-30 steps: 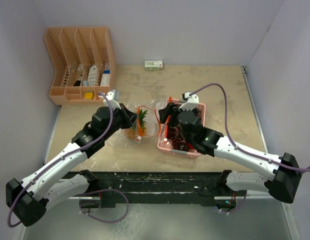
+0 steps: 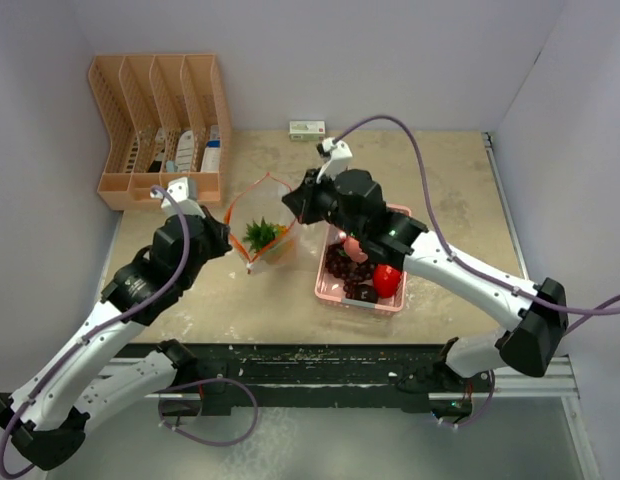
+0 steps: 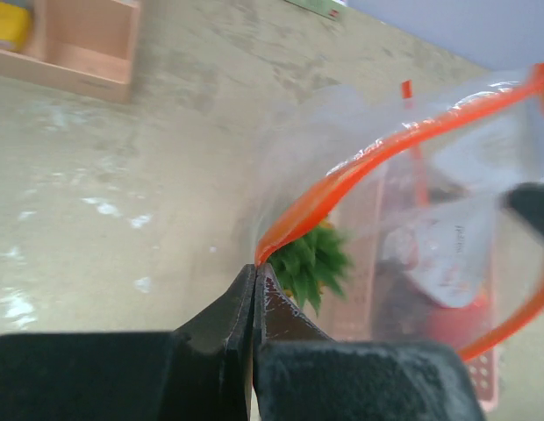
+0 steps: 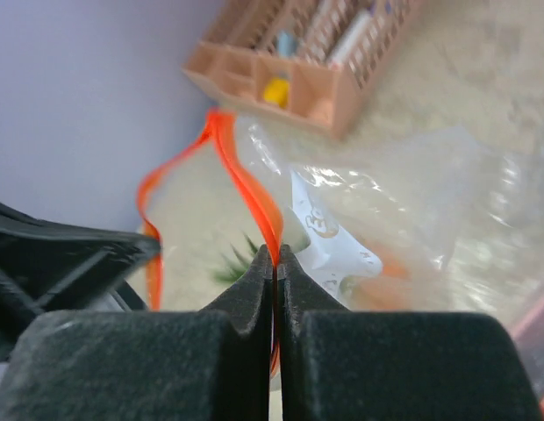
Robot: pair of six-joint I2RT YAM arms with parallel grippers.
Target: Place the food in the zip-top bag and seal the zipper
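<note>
The clear zip top bag hangs open between my grippers, its orange zipper rim spread, with a green pineapple top inside, also visible in the left wrist view. My left gripper is shut on the orange rim at the bag's left. My right gripper is shut on the opposite rim, raised at the back right; its wrist view shows the orange strip running between the fingertips. A pink tray of toy food, with dark grapes and a red fruit, stands right of the bag.
A peach compartment organizer stands at the back left. A small green box lies at the back. The bare table is free at the right and in front of the bag. Walls enclose the sides and back.
My right gripper has moved up and back, my left one leftward and a little higher. The bag's mouth is pulled wider, and more of the tray shows.
</note>
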